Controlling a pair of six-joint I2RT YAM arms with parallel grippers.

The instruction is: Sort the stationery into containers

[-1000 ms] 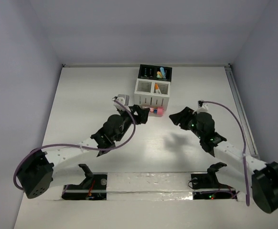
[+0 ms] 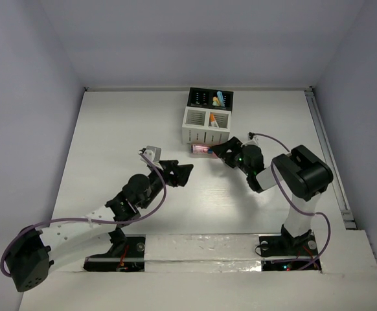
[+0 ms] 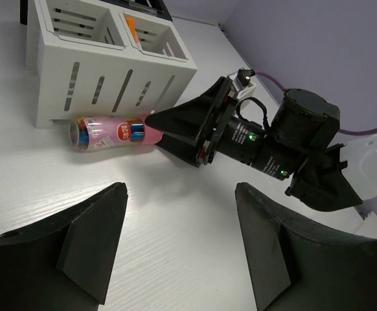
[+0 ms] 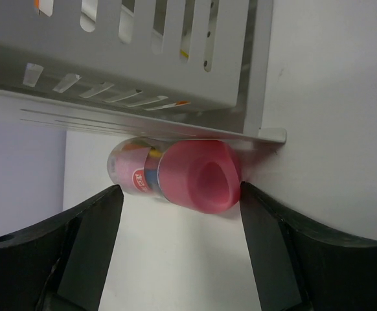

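A clear bottle with a pink cap and pink label (image 3: 104,133) lies on its side against the front of the white container (image 2: 205,133). In the right wrist view its pink cap (image 4: 198,175) faces my right gripper, whose open fingers stand just short of the cap, one to each side. From above, that right gripper (image 2: 216,150) is at the bottle's right end and covers part of it. My left gripper (image 2: 185,176) is apart from the bottle, to its lower left, with a gap between its fingers and nothing in it.
Behind the white container stands a black container (image 2: 201,98) holding blue and yellow items (image 2: 220,98). An orange item (image 2: 212,119) sits in the white container's right compartment. The table on both sides is clear.
My right gripper has moved left and up to the bottle's cap. The left gripper has drawn back down and left, away from the bottle. Bottle and containers look unmoved.
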